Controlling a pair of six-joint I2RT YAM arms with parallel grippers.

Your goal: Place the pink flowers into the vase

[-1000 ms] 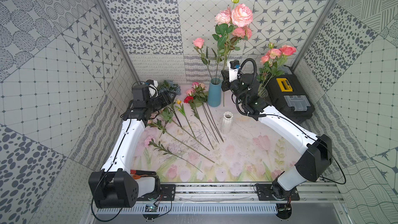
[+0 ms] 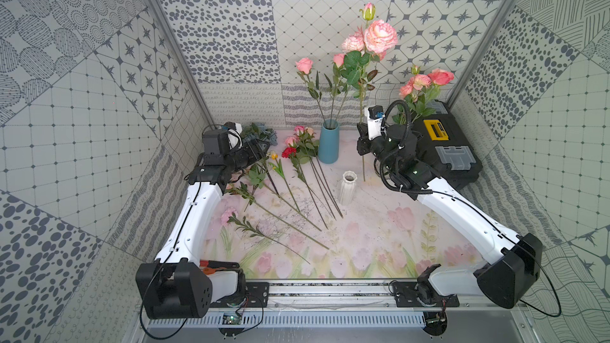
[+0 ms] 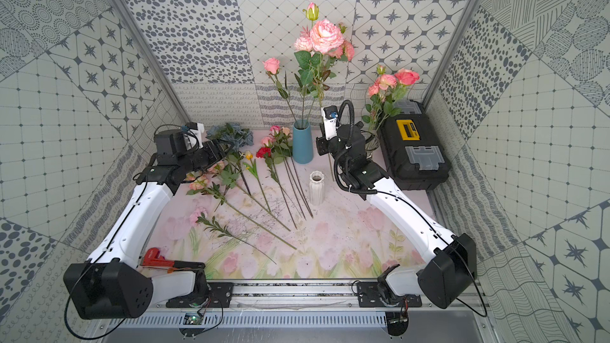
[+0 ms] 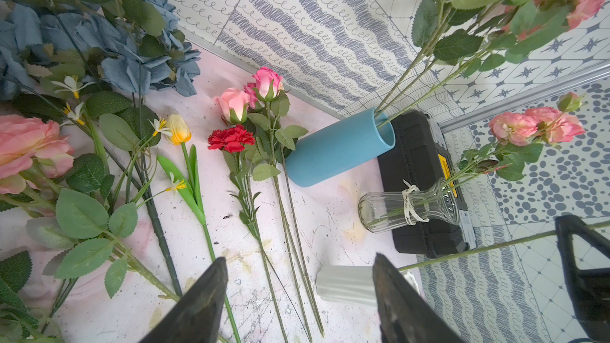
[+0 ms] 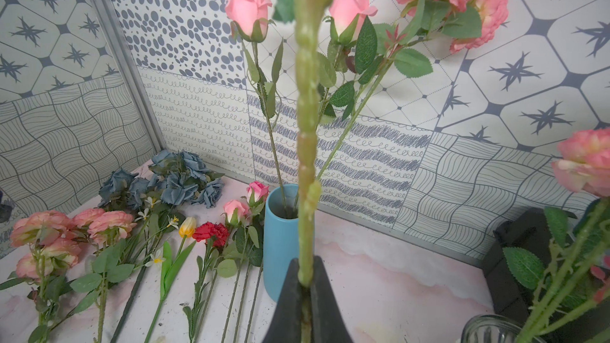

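Note:
In the right wrist view a thick green stem [image 5: 307, 146] runs upright between the closed fingertips of my right gripper. Its large pink blooms [image 2: 381, 36] rise high in the top left view, and the stem's lower end hangs right of the blue vase [image 2: 328, 144]. Three stems of pink roses [image 5: 247, 14] stand in that vase. The small white ribbed vase [image 2: 347, 188] is upright and empty, nearer the front. My left gripper is open above the table at the left, with nothing between its fingers.
A glass vase [image 4: 394, 211] with pink flowers stands beside a black toolbox [image 3: 413, 152] at the right. Red carnation [image 4: 232, 138], yellow tulip [image 4: 179, 129], blue flowers [image 3: 230, 134] and several stems lie across the left. The front right of the table is clear.
My right gripper has moved right and toward the front, away from the blue vase, carrying the upright pink flower with it and lowering it a little. The left arm stays still.

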